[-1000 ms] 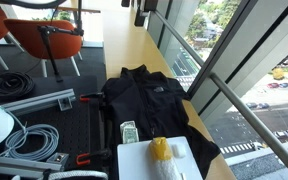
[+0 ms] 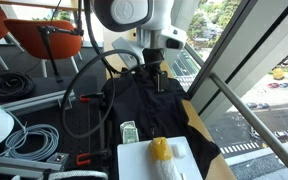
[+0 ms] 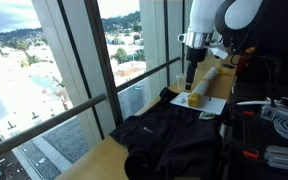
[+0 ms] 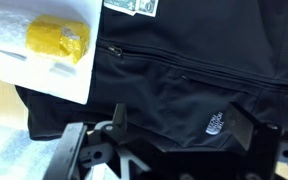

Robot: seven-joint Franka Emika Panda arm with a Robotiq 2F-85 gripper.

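A black zip jacket lies spread over the wooden table, and in the wrist view its black cloth fills most of the picture, with a zipper and a small white logo. My gripper is open above this cloth, nothing between its fingers. From the first exterior view the gripper hangs over the jacket's far part, hiding some of it. In the second exterior view the jacket is in the foreground.
Beside the jacket, a white board bears a yellow-and-white item. A banknote lies near the board's edge. Windows with a metal rail border one side; a dark cart with coiled cable stands opposite.
The arm has come down from the top of the first exterior view, bringing my gripper over the far part of the jacket. The jacket, board and banknote look unmoved.
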